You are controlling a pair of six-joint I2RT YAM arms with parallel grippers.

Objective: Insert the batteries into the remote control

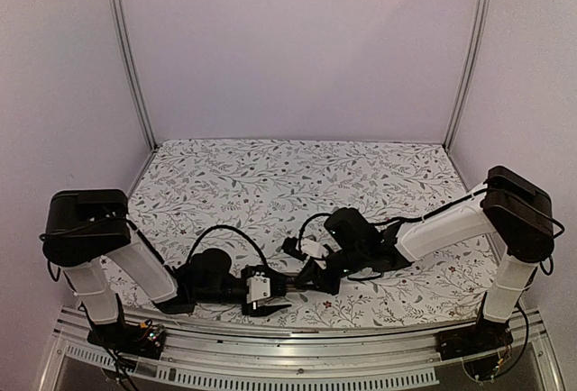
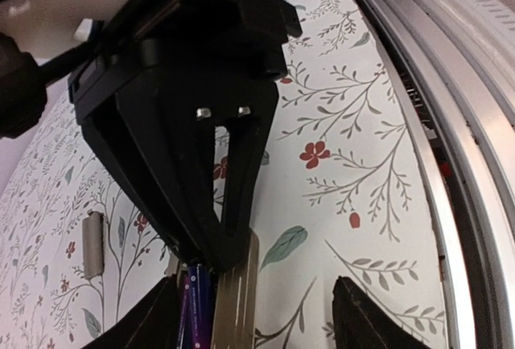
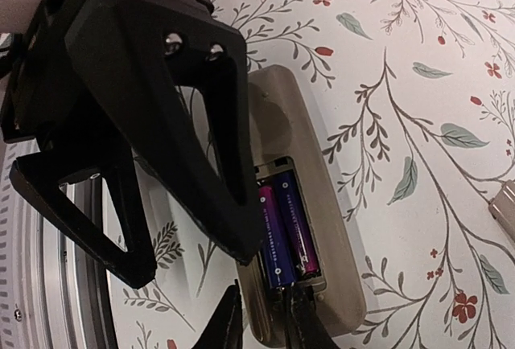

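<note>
The beige remote lies on the floral mat, two purple batteries side by side in its compartment; the left wrist view shows the remote (image 2: pixel 235 309) too. My right gripper stands part open over the compartment, a black finger reaching down beside the batteries. My left gripper is open at the remote's near end, its two fingertips apart at the bottom of the left wrist view. In the top view both grippers meet near the front edge, mostly hiding the remote.
A small beige piece (image 2: pixel 92 244), likely the cover, lies apart on the mat. The metal rail (image 1: pixel 297 337) runs along the front edge. The back of the mat is clear.
</note>
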